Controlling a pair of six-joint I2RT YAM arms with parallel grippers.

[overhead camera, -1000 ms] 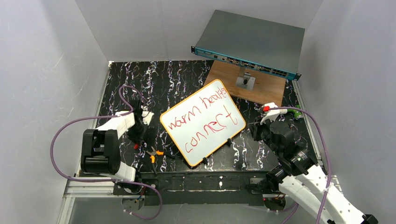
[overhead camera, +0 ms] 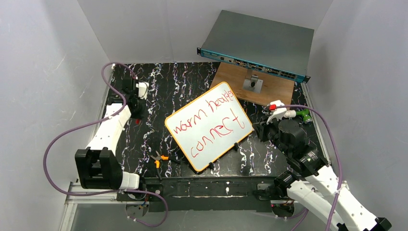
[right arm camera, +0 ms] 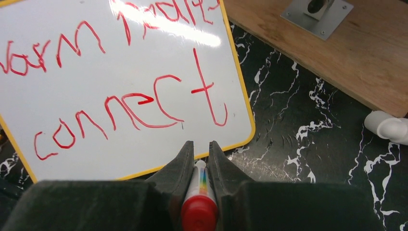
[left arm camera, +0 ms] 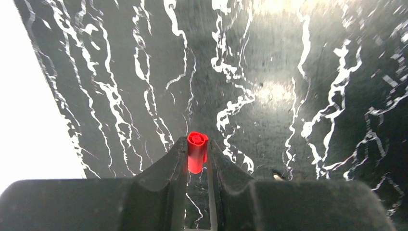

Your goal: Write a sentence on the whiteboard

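The whiteboard [overhead camera: 208,126] lies tilted mid-table with red handwriting reading "warm hearts connect". My left gripper is at the left of the table, away from the board; a red cylindrical piece [left arm camera: 196,153] shows at its fingertips, and the fingers grip it. My right gripper is shut on a white marker [right arm camera: 199,185] with a red end, held just off the board's right lower edge.
Pliers [overhead camera: 159,159] lie left of the board's lower corner. A wooden stand [overhead camera: 226,79] carries a dark rack device [overhead camera: 255,38] at the back right. The back left table is clear.
My left arm has moved toward the back of the table, with the red piece moving along. The right arm has shifted very slightly; the writing is unchanged.
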